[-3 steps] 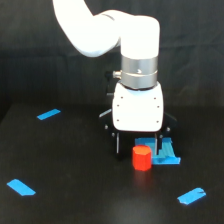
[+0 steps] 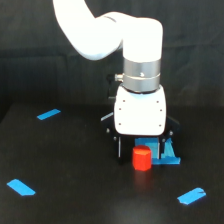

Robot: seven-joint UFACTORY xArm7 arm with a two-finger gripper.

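Note:
A small red block (image 2: 142, 159) rests on the black table, below my white gripper. Right behind it and to its right lies a light blue piece (image 2: 166, 153), partly covered by the block and a dark finger. My gripper (image 2: 140, 149) points downward with its dark fingers spread apart, one to the left of the block and one to the right. It is open. Whether the block lies fully between the fingers or a little in front of them, I cannot tell.
Blue tape strips lie flat on the table: one strip (image 2: 49, 114) at the back left, another strip (image 2: 20, 187) at the front left, and a third strip (image 2: 191, 196) at the front right. The left side of the table is clear.
My gripper has come down slightly and shifted a little to the right. The red block and blue piece show no visible movement.

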